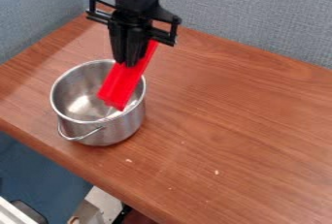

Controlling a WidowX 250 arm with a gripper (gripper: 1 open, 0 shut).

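Observation:
My black gripper (130, 48) hangs from the top of the view, shut on a long red block (123, 80). The block slants down over the steel pot (104, 126), its lower end above or inside the opening; which, I cannot tell for sure. The pot has a wire handle and stands at the left of the wooden table.
The table (234, 141) is clear to the right and behind. Grey padded walls (259, 15) border the back and left. The table's front-left edge is close to the pot, with blue floor beyond it.

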